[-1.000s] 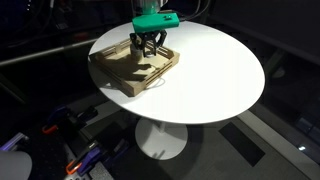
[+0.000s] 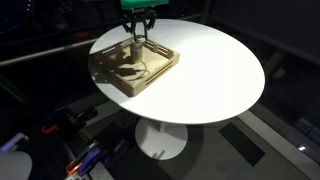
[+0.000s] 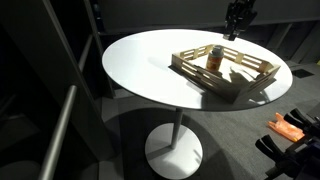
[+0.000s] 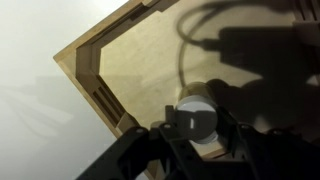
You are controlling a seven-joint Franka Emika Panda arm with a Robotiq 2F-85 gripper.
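Observation:
A small jar (image 3: pixel 215 58) with an orange-brown body stands upright inside a shallow wooden crate (image 2: pixel 155 78) on the round table. In the wrist view, a round white lid (image 4: pixel 197 119) sits between the fingertips of my gripper, which is shut on it. Part of the jar (image 4: pixel 194 91) shows behind the lid, mostly hidden. From outside, my gripper (image 2: pixel 138 25) is above the jar (image 2: pixel 137 51), with a gap between its fingers and the jar. The lid (image 3: pixel 229 35) appears as a small grey patch beneath the fingers there.
The white round table (image 2: pixel 215 70) is bare to the right of the crate. Raised slatted walls surround the crate (image 3: pixel 186 70) floor, which carries the arm's dark shadow. Orange and dark items (image 3: pixel 286 126) are beyond the table's edge.
My gripper has risen and shifted slightly left and back in exterior view 1, away from the jar. The crate and jar stay in the same place.

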